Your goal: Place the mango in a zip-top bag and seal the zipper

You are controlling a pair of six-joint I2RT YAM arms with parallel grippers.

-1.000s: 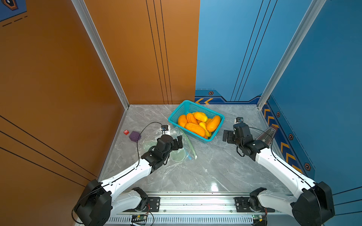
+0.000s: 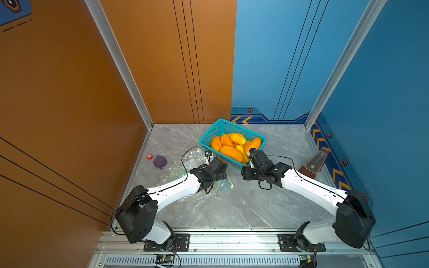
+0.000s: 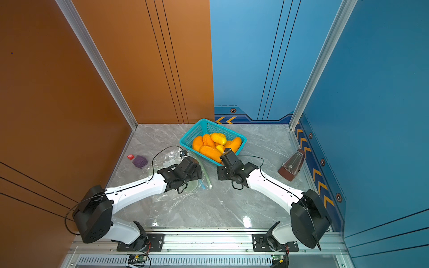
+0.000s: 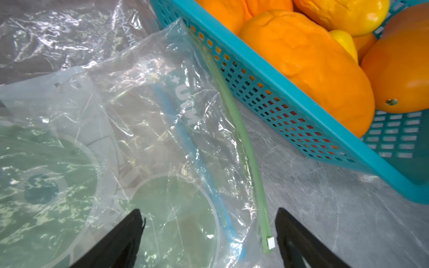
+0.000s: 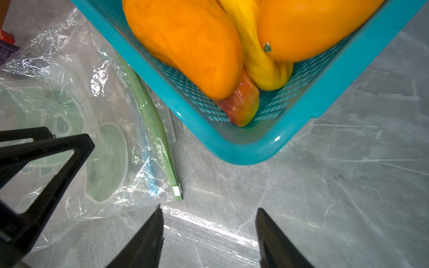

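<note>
A clear zip top bag (image 4: 156, 134) with a green zipper strip (image 4: 248, 151) lies flat on the table beside the basket. Above the bag hangs my left gripper, open and empty, its fingers to either side of the strip's near end. My right gripper is also open, with only bare table showing between its fingers, just right of the bag's near corner. Orange and yellow fruits fill the teal basket (image 5: 241, 154). A reddish-orange one, mango-like (image 5: 243, 102), sits low in its near corner, partly covered by a larger orange fruit (image 5: 192, 44).
A purple block (image 2: 160, 161) and a small red cube (image 2: 149, 156) lie at the left. At the right stands a brown object with a clear cover (image 2: 314, 164). The front middle of the table is clear.
Both arms have moved inward: the left gripper rightward over the bag's zipper side, the right gripper leftward to the basket's near corner. Bag and basket look unmoved.
</note>
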